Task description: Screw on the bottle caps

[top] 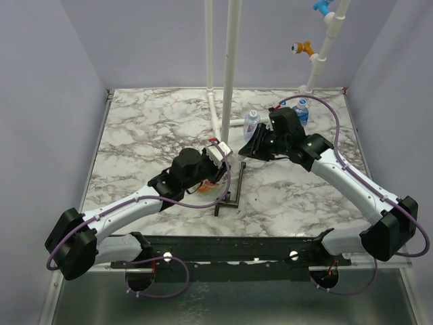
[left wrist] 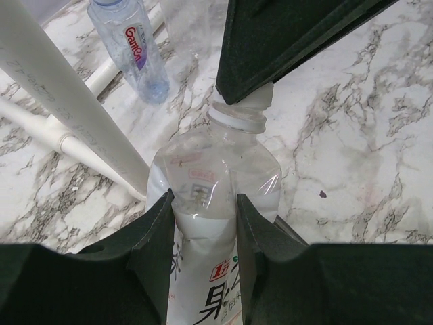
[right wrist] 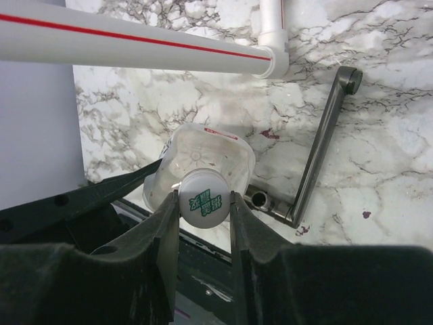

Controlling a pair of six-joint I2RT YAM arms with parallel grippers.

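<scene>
My left gripper is shut on a clear plastic bottle point(left wrist: 203, 271) with printed label, held tilted at the centre of the table in the top view point(top: 215, 164). My right gripper is shut on a white cap with green print, held right over the bottle's mouth; in the left wrist view the cap point(left wrist: 254, 97) sits at the top of the neck, partly hidden by the dark finger. Whether it is threaded on I cannot tell.
White vertical pipes point(top: 230, 61) rise just behind the bottle. A dark metal bracket point(right wrist: 318, 149) lies on the marble below. Other water bottles point(top: 252, 123) stand at the back right, near pipes with coloured valves point(top: 306, 49). The front right marble is clear.
</scene>
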